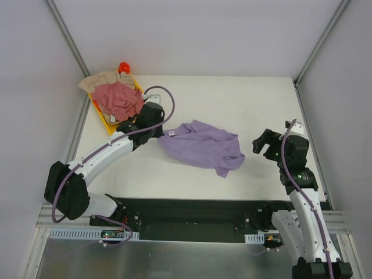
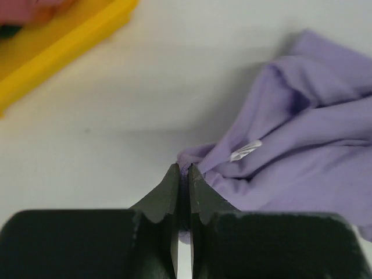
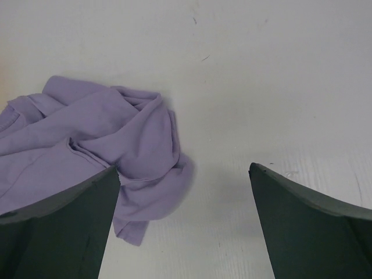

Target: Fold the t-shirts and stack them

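A purple t-shirt (image 1: 203,145) lies crumpled on the middle of the white table, its folds bunched and its outline uneven. At its left end my left gripper (image 1: 160,135) is low over the table. In the left wrist view that gripper is shut with a bit of the purple cloth (image 2: 256,174) pinched at its tips, close to a small white label (image 2: 245,150). My right gripper (image 1: 260,146) hangs apart from the shirt, on its right side. The right wrist view shows its fingers (image 3: 296,215) wide apart, nothing between them, the shirt (image 3: 128,133) beyond.
A yellow bin (image 1: 108,125) at the back left holds more clothes, with a pink garment (image 1: 119,100) and a beige one (image 1: 102,81) on top. An orange-red item (image 1: 124,67) pokes up at its back. The table's back and right areas are otherwise bare.
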